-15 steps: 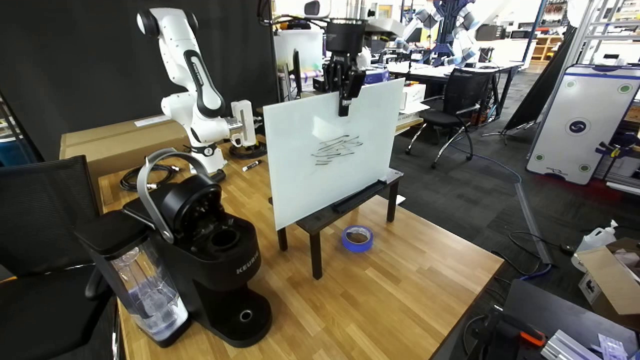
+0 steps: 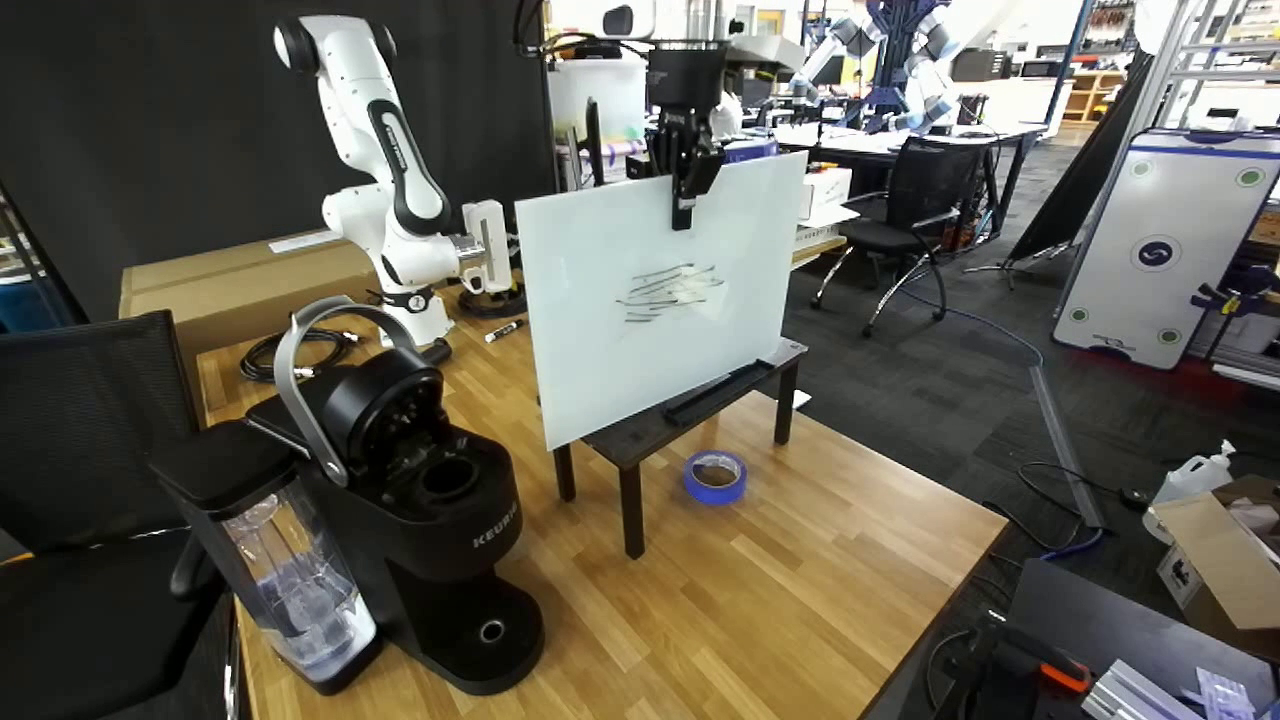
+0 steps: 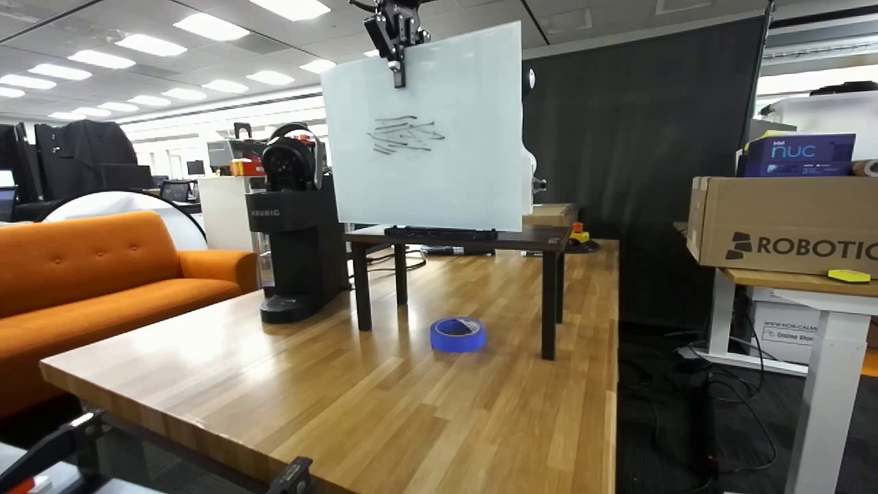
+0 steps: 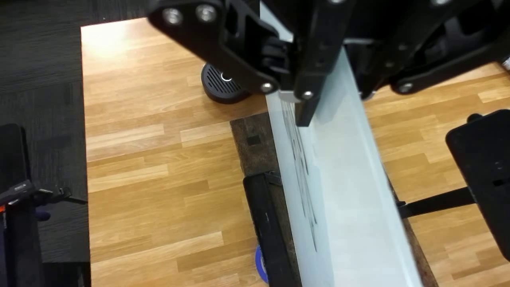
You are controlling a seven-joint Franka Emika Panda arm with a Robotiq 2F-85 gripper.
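A pale whiteboard (image 2: 612, 324) with dark pen strokes across its middle stands upright above a low black stand (image 2: 630, 444). My gripper (image 2: 684, 198) is shut on the board's top edge, one black finger (image 2: 681, 220) lying over the marked face. From the other side, the same hold on the board (image 3: 444, 181) shows near its upper left, the gripper (image 3: 398, 70) reaching down from above. Looking down in the wrist view, the board (image 4: 363, 205) runs between the fingers, one finger (image 4: 306, 107) in front of it. The other finger's tip is hidden behind the board.
A black coffee maker (image 2: 420, 504) with its lid raised stands left of the board. A blue tape roll (image 2: 715, 476) lies in front of the stand. A black ledge (image 2: 720, 392) crosses the stand top. The table's front right (image 2: 816, 576) is clear.
The board and my gripper have shifted slightly left in exterior view 1, and the board's left side sits a little higher. A bright reflection has moved down onto the pen strokes.
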